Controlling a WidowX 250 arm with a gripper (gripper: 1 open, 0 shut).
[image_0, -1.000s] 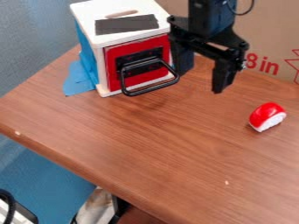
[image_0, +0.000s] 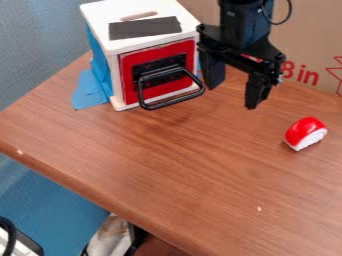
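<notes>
A toy oven (image_0: 144, 40) in white and blue, with a red front door (image_0: 154, 60) and black wire handle, stands at the back left of the wooden table. To the right of its door, my black gripper (image_0: 257, 88) hangs pointing down over the table; whether its fingers are apart is hard to tell. A red and white rounded object (image_0: 305, 133) lies at the table's right, below and right of the gripper.
The wooden table (image_0: 160, 180) is clear in the middle and front. A blue cloth (image_0: 90, 92) lies beside the oven. A cardboard panel (image_0: 307, 45) stands behind, and the table's left edge drops to a blue floor.
The arm and gripper have shifted slightly to the right over the last second. The oven and red object are unchanged.
</notes>
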